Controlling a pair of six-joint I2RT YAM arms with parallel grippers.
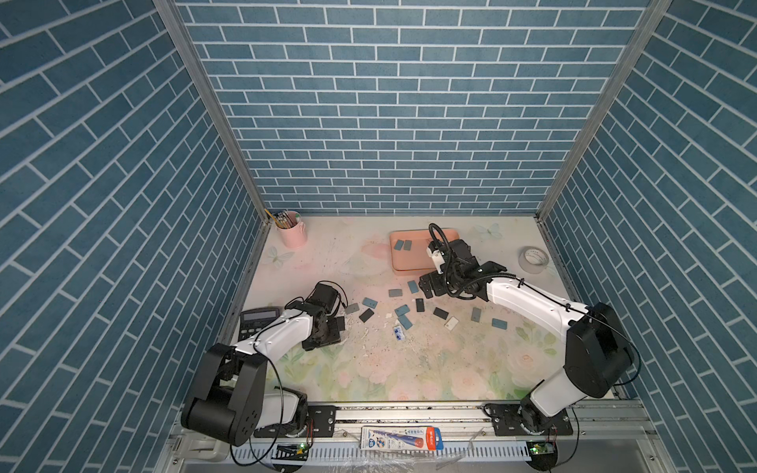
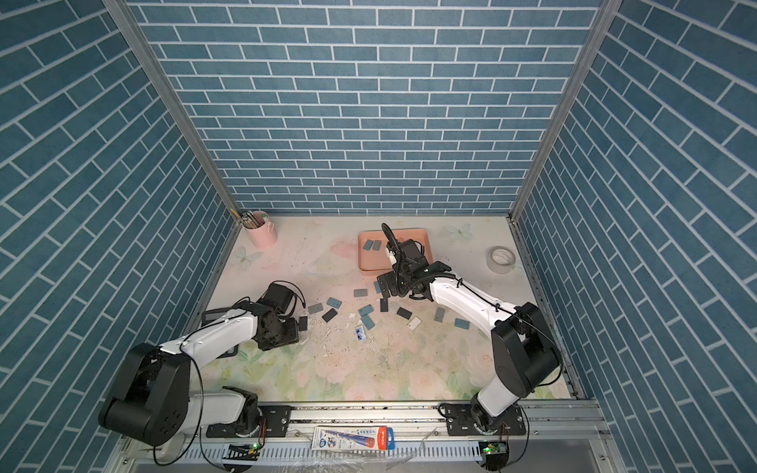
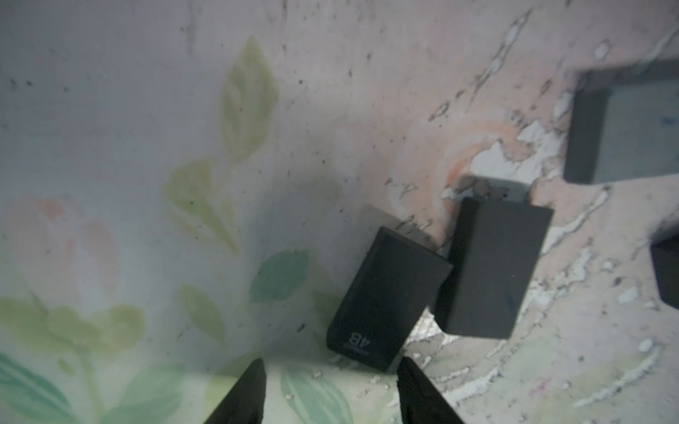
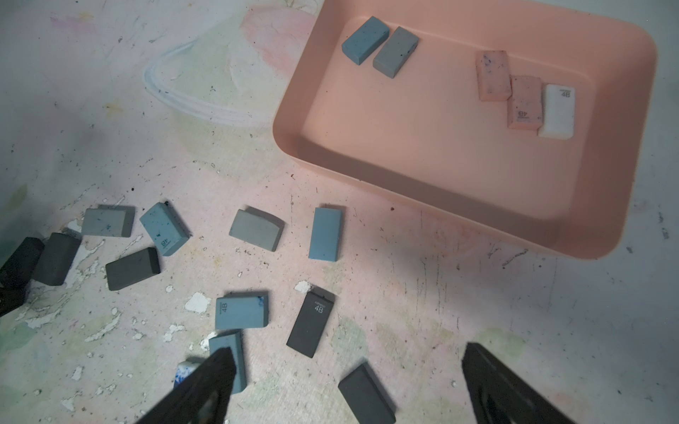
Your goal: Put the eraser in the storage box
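Two black erasers lie side by side in the left wrist view: one marked 4B (image 3: 389,300), with a plain dark eraser (image 3: 493,268) touching its right side. My left gripper has its fingers apart, nothing between them; the marked eraser sits just ahead of its right finger. The pink storage box (image 4: 424,190) holds several erasers, among them a white eraser (image 4: 558,111) and a blue one (image 4: 365,40). Hovering near the box's front side, my right gripper (image 2: 386,283) is open and empty.
Several more grey, blue and black erasers, such as a black one (image 4: 311,321), are scattered over the middle of the table. A pink pen cup (image 1: 292,232) stands at the back left, a roll of tape (image 1: 534,258) at the right. The front of the table is mostly clear.
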